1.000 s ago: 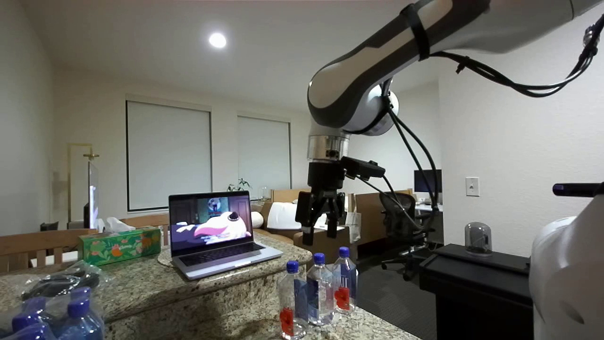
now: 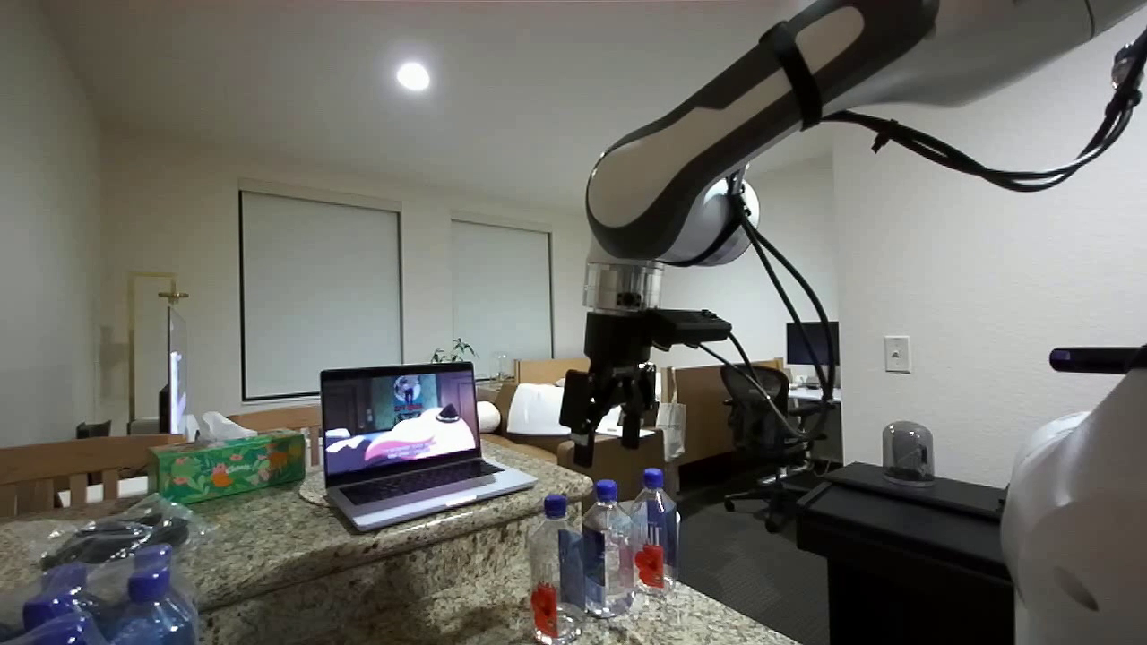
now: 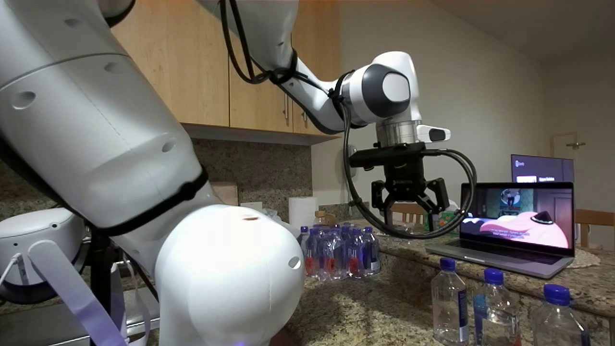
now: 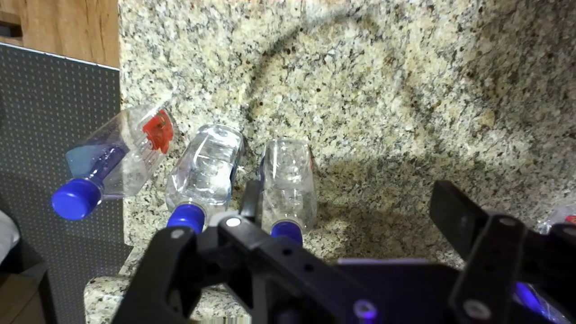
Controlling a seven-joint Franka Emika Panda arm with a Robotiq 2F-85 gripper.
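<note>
Three clear bottles with blue caps stand in a row near the counter edge. In exterior view 1 they are the left bottle point(image 2: 556, 570), the middle bottle point(image 2: 608, 554) and the right bottle point(image 2: 655, 532). My gripper point(image 2: 608, 446) hangs above them, pointing down, its fingertips higher than the caps. Its fingers stand wide apart in the wrist view, where the gripper has a bottle and bare counter between its tips. One finger overlaps the nearest bottle point(image 4: 289, 186) in that view; exterior view 1 shows height between them. Nothing is held.
An open laptop point(image 2: 414, 446) and a green tissue box point(image 2: 228, 468) sit on the raised counter ledge point(image 2: 263, 543). Several more bottles point(image 3: 340, 251) cluster farther back. Bare counter point(image 4: 378, 108) lies beside the three bottles, with the floor point(image 4: 59, 140) beyond its edge.
The arm and gripper have shifted very slightly, with the gripper sitting a touch lower now. The bottles have stayed in place, and the picture on the laptop screen has changed.
</note>
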